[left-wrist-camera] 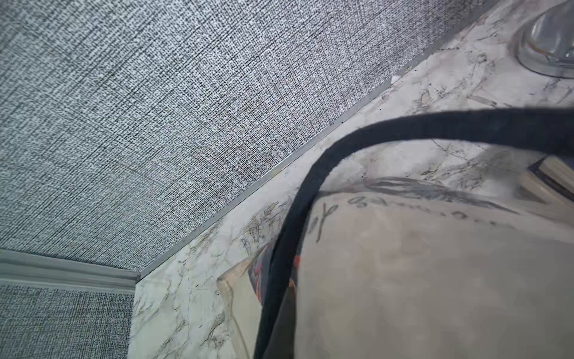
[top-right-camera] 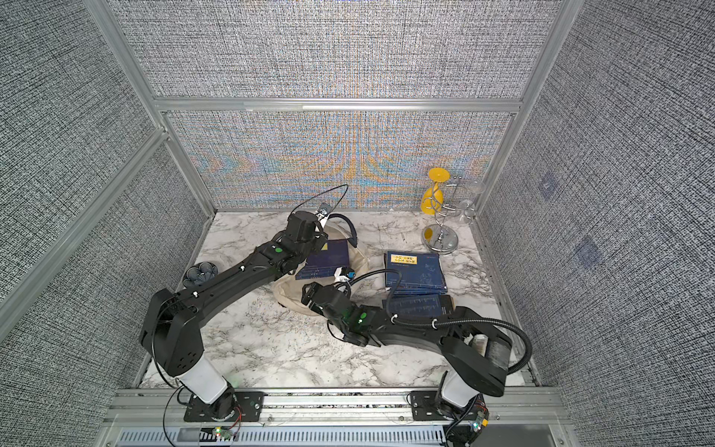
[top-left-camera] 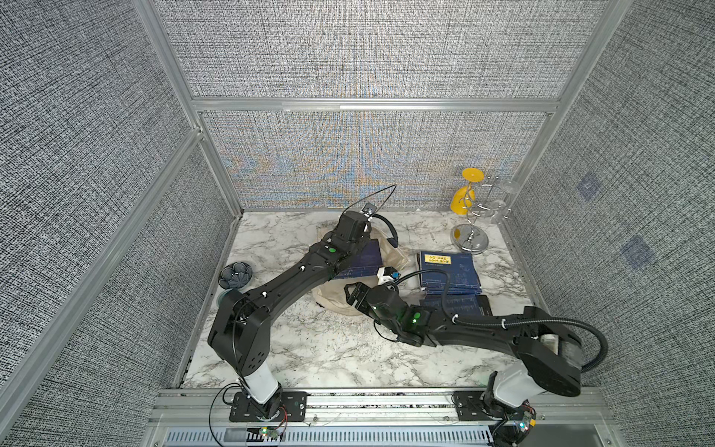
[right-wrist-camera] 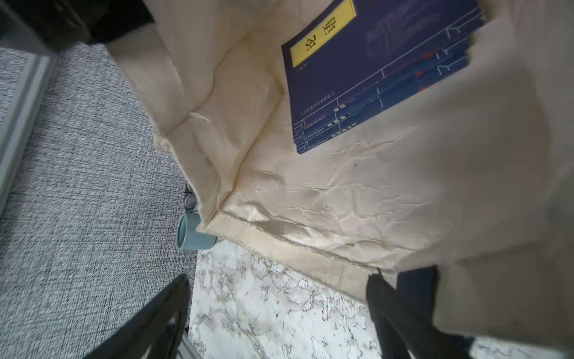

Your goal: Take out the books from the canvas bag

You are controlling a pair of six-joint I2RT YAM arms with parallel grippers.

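The cream canvas bag lies mid-table with its mouth spread toward the front. Inside it rests a small stack of dark blue books, the top one with a yellow label; those books also show from above. Canvas rises to the dark left gripper, shut on the bag's upper edge; its fingertips are hidden. The bag's outer canvas and dark strap fill much of the left wrist view. At the bag's front edge is my right gripper, fingers apart and no book between them.
Right of the bag, more blue books lie piled on the table. A metal rack with yellow and clear glasses stands at the back right. Dark dishes sit at the left. The marble table's front is clear.
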